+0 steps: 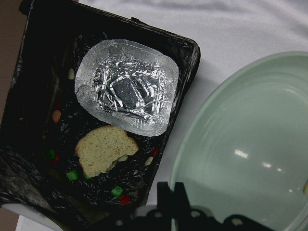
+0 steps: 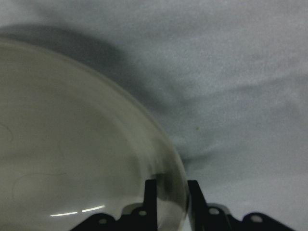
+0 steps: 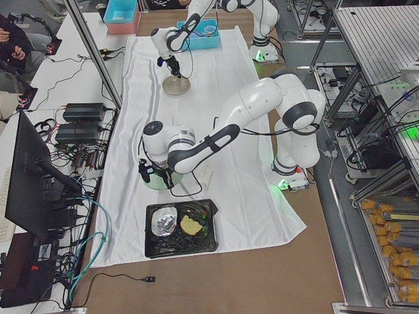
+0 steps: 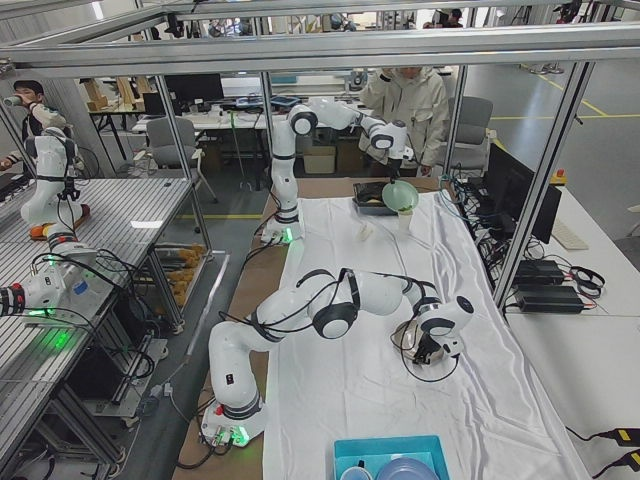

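My left gripper is shut on the rim of a pale green plate point(image 1: 240, 139), raised and tilted beside a black tray point(image 1: 29, 96) holding a foil container point(image 1: 125, 86), a bread slice point(image 1: 103, 147) and small coloured scraps. My right gripper stands open astride the rim of a beige plate point(image 2: 72, 130) lying on the white cloth, one finger inside and one outside. In the camera right view, a pale cup point(image 4: 404, 224) shows below the green plate.
At the other end of the cloth is a blue bin point(image 3: 196, 40) with dishes. A pale object point(image 3: 205, 178) lies near the green plate. A monitor point(image 3: 26, 183) and cables line one side. Much of the cloth's middle is bare.
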